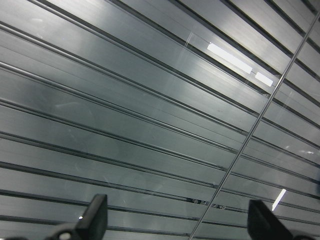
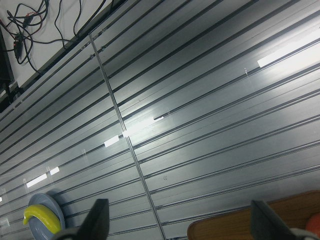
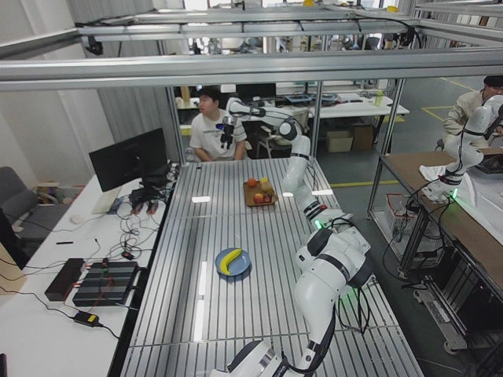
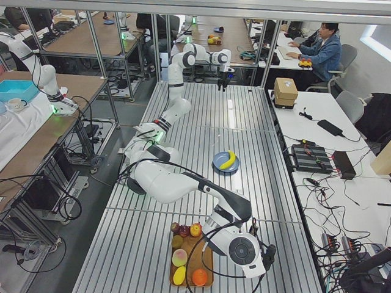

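Note:
A yellow banana (image 3: 230,259) (image 4: 228,160) lies on a blue plate (image 3: 241,269) (image 4: 219,168) mid-table, also at lower left of the right wrist view. A wooden tray (image 3: 250,203) (image 4: 195,256) holds several fruits, among them an orange (image 4: 200,276). One arm's gripper (image 3: 227,133) (image 4: 222,82) hangs over the table's far end in the left view. The other is partly seen near the tray in the right view. In the left wrist view the gripper stands open over bare table. In the right wrist view the gripper is open, the tray's edge below.
The slatted metal table (image 3: 196,236) is mostly clear. Side desks hold cables, black boxes (image 3: 104,284) and a monitor (image 3: 126,161). Metal frame bars run overhead. People sit beyond the table's edges.

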